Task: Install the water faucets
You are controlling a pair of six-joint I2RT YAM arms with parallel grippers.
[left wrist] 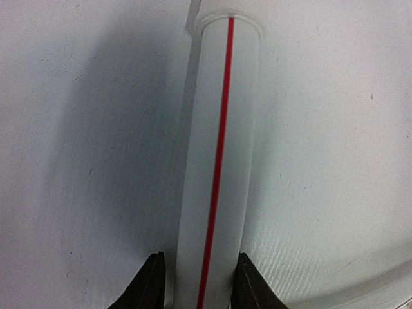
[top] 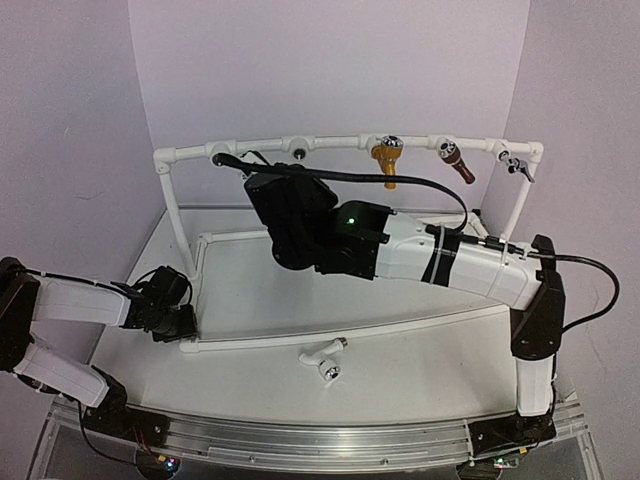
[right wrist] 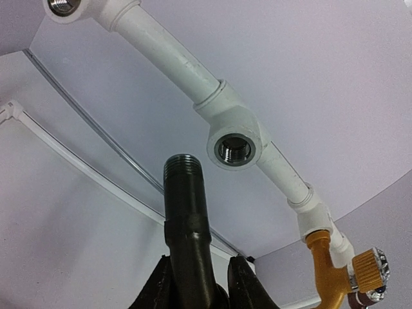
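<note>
In the right wrist view, my right gripper is shut on a black faucet (right wrist: 187,219). Its threaded end (right wrist: 183,168) points up, below and left of the empty threaded socket (right wrist: 235,150) on the white top pipe; a gap shows between them. That same socket (top: 298,153) shows open in the top view, while the right gripper's tips are hidden by the arm. At the frame's lower left corner, my left gripper is shut on a white pipe (left wrist: 215,161) with a red stripe, one finger on each side.
An orange faucet (top: 388,155), a brown one (top: 456,160) and a silver-handled one (top: 516,166) sit along the top pipe's right part. A white faucet (top: 325,360) lies in front of the lower pipe. Another socket (right wrist: 63,5) is open farther left.
</note>
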